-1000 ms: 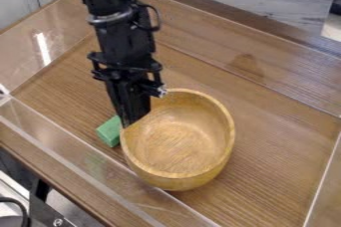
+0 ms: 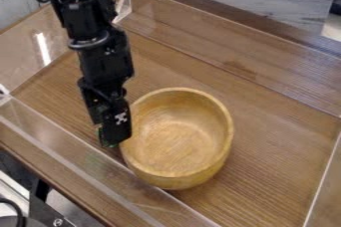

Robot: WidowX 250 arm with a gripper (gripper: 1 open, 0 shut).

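Observation:
My black gripper hangs low at the left rim of a round tan bowl, which looks empty and sits in the middle front of the wooden table. The fingertips point down just left of the bowl. The spot beside the bowl where a small green object showed earlier is covered by the gripper. Whether anything sits between the fingers is hard to see.
The wooden surface is clear to the right and behind the bowl. Clear plastic edges run along the left and front-left. A pale marbled wall stands at the back.
My gripper has moved left and down from over the bowl's left side, and now hides the green object that was visible beside the bowl.

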